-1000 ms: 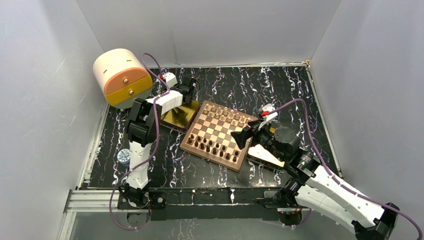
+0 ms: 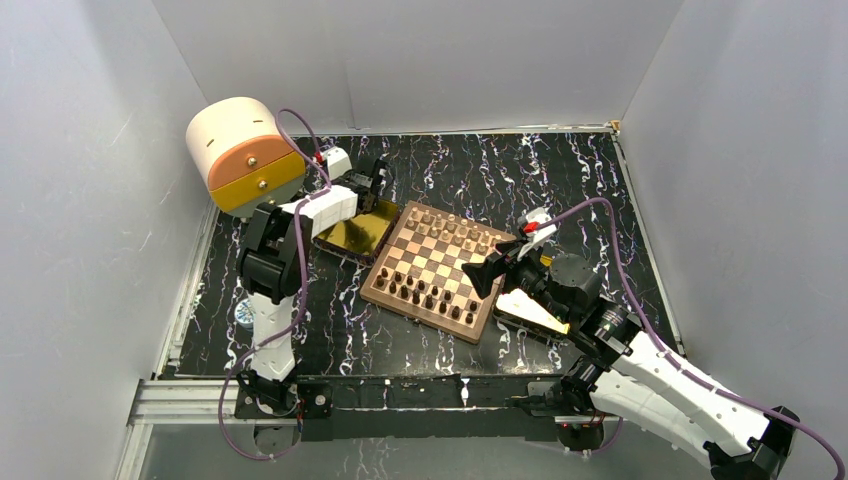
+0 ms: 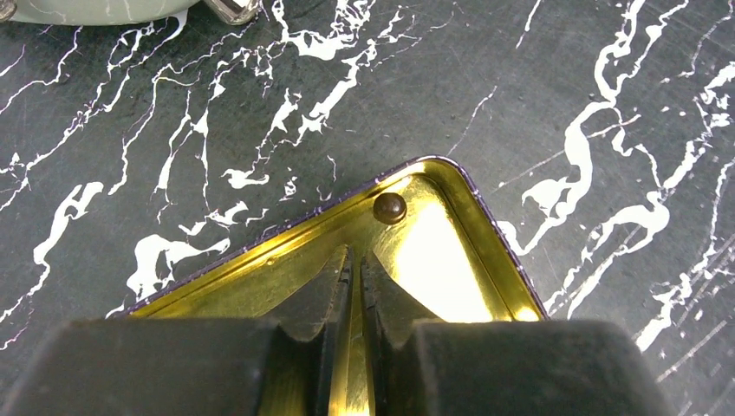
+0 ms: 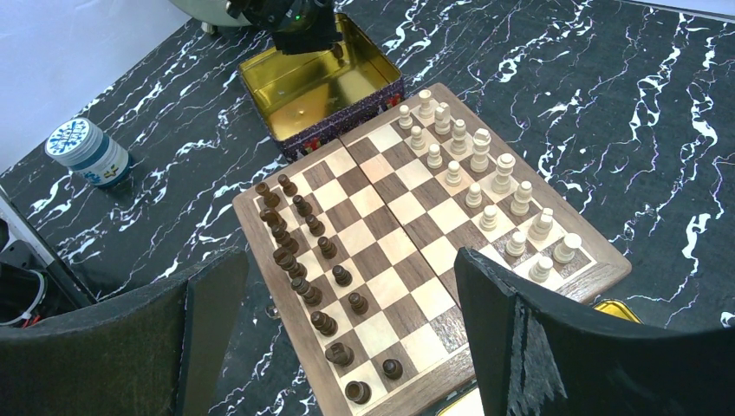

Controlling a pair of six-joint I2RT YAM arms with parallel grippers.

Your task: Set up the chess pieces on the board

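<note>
The wooden chessboard (image 2: 440, 262) lies mid-table. White pieces (image 4: 503, 178) stand in two rows on the far side, dark pieces (image 4: 299, 282) in two on the near side, with a gap in the dark pawn row between a pawn (image 4: 358, 302) and the end pawn (image 4: 393, 368). Inside the gold tin (image 3: 208, 286) is one small dark brown piece (image 3: 389, 208), near a corner. Just short of it, my left gripper is shut to a thin slit showing gold through it, nothing visible between its fingers. Over the board's right side, my right gripper stands open and empty.
A rounded drawer box (image 2: 250, 155) stands behind the left arm. A blue-and-white jar (image 4: 88, 152) sits left of the board. Another tin (image 2: 530, 312) lies partly under the right arm. Bare marble extends behind the board.
The right arm and the pieces on the board have stayed put.
</note>
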